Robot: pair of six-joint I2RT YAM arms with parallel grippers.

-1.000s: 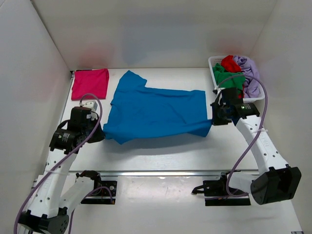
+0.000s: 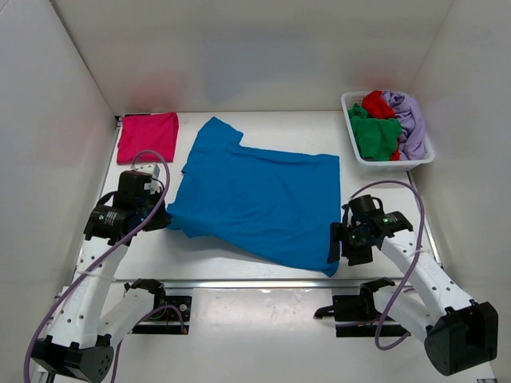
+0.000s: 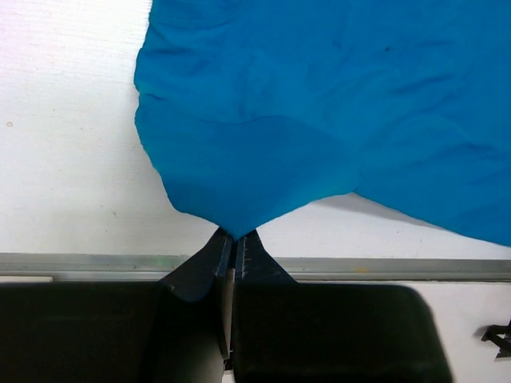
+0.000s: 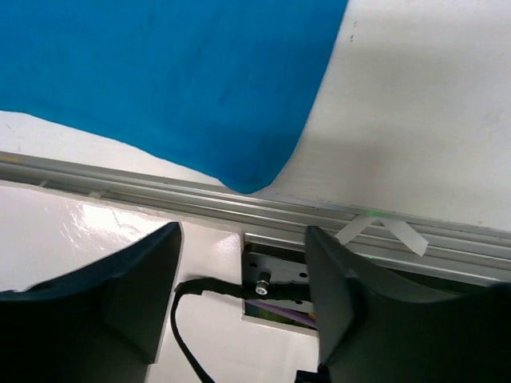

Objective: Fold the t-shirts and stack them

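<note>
Spread across the middle of the white table is a blue t-shirt, with one sleeve pointing to the back left. Its left front corner rises to a point at my left gripper, whose fingertips are shut on the fabric. At the right front corner, the cloth lies flat up to the table's front rail. My right gripper is open just in front of that corner, and the gap between its fingers is empty. A folded pink t-shirt lies at the back left.
A white basket at the back right holds crumpled green, red and purple clothes. The metal rail runs along the front edge. Bare table shows in front of the left half of the blue shirt.
My right gripper has moved toward the front with the shirt's right corner, lowered it to the table and let go. The front hem is pulled farther forward; the left gripper has barely moved.
</note>
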